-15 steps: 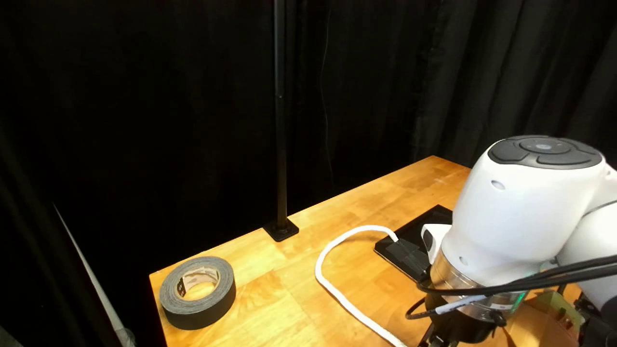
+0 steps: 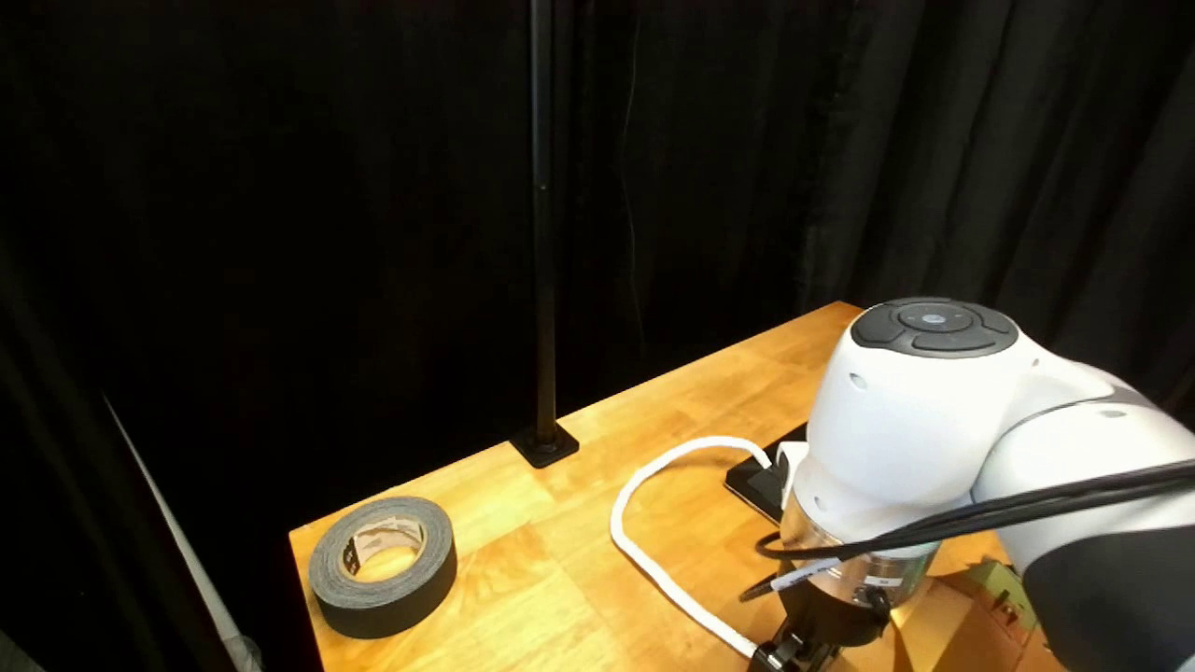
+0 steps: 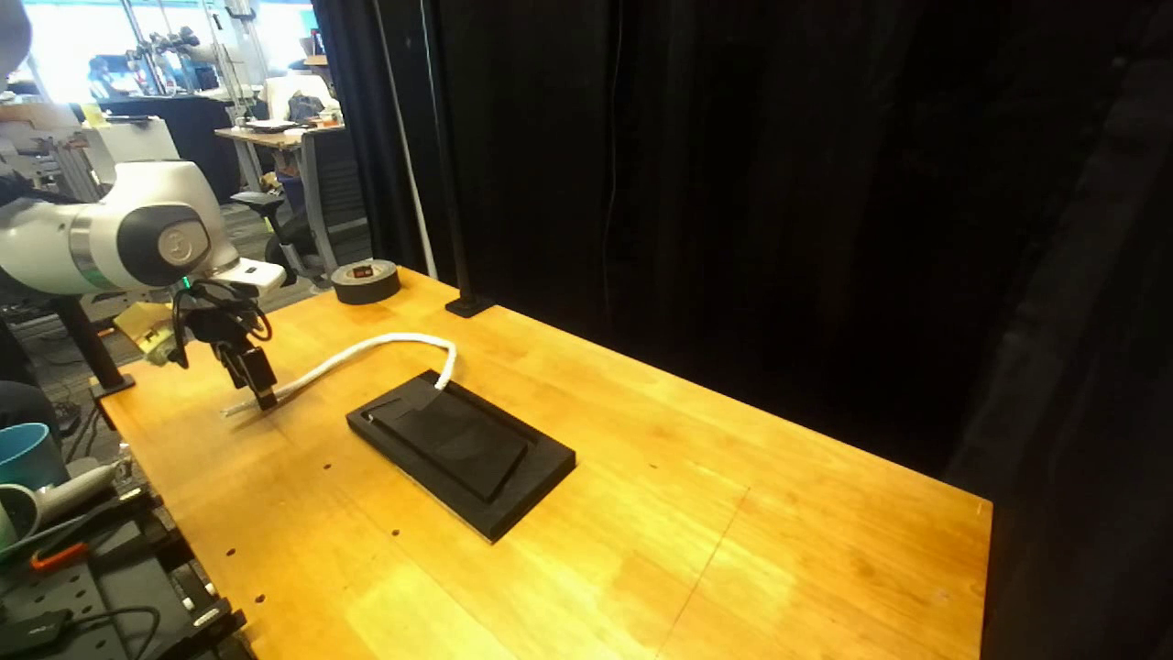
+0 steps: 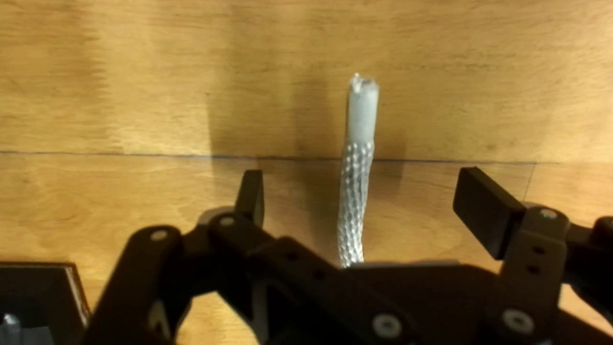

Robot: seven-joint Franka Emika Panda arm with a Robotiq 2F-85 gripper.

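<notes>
A white braided rope [image 2: 680, 588] curves across the wooden table from a black flat board [image 3: 462, 440]. In the wrist view the loose end of the rope [image 4: 357, 172] lies on the wood, its tip wrapped smooth and slightly frayed. My gripper is open above it, with one black finger to each side and the rope's end in the gap, touching neither. From the second exterior view, the gripper [image 3: 264, 402] is low over the table close to the rope's free end. The gripper body hides part of the rope in the wrist view.
A roll of dark tape [image 2: 383, 566] sits at the table's corner. A black post's base [image 2: 545, 444] stands on the back edge. Much of the table [image 3: 704, 528] beyond the board is bare. A cluttered cart [image 3: 88, 572] adjoins the table's near side.
In exterior view 1 the arm has moved left and lower in the picture, toward the rope's free end, and now covers more of the black board. Rope and tape look unmoved.
</notes>
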